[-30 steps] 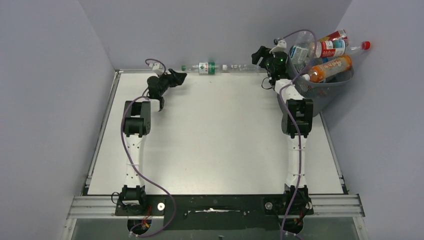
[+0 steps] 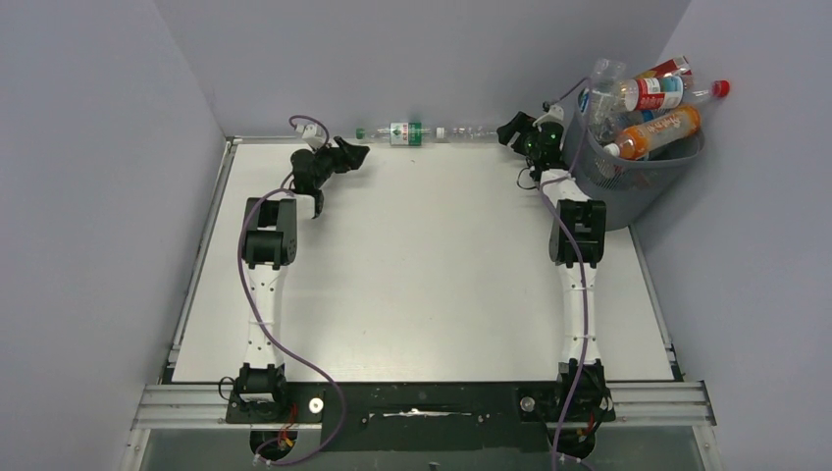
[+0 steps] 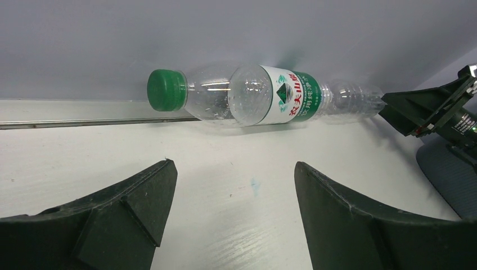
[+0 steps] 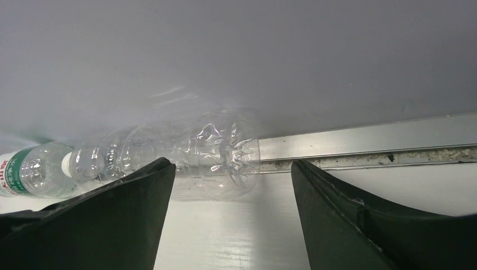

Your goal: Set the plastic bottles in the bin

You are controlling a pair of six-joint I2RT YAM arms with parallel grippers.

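Observation:
Two plastic bottles lie end to end along the back edge: a green-capped one [image 2: 404, 134] with green-white label, and a clear white-capped one [image 2: 466, 133] to its right. My left gripper [image 2: 355, 155] stands open at the left end, short of the green cap [image 3: 167, 90] in the left wrist view. My right gripper [image 2: 510, 132] is at the clear bottle's base; in the right wrist view its fingers are apart, with the bottle's base [image 4: 236, 152] beyond and between the tips, not gripped.
The grey bin [image 2: 638, 191], piled with several bottles, stands at the back right beside my right arm. Walls rise at the back and sides. The middle and front of the white table [image 2: 412, 275] are clear.
My right gripper and arm have shifted slightly, moving down from above and around the bin's left side. The bin sits slightly further right. The left arm is nearly still.

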